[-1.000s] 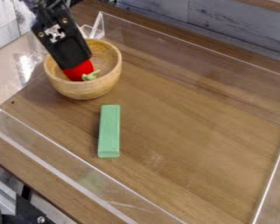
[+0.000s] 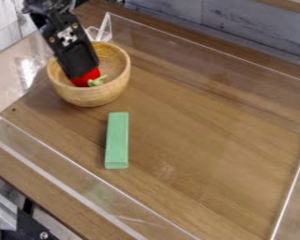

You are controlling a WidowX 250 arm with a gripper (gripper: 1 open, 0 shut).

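Note:
A light wooden bowl (image 2: 98, 92) stands at the upper left of the table, holding a red object with a pale green part (image 2: 87, 79). The black gripper (image 2: 78, 73) reaches down from the top left into the bowl, open, its tip at the red object and partly hiding it. A flat green block (image 2: 116, 141) lies on the table below and right of the bowl.
The wooden tabletop (image 2: 216, 122) is clear across the middle and right. A grey-blue wooden wall (image 2: 234, 28) runs along the back. Clear edges line the table's left and right sides.
The gripper has shifted slightly to the right and down into the bowl. The bowl and green block look unmoved.

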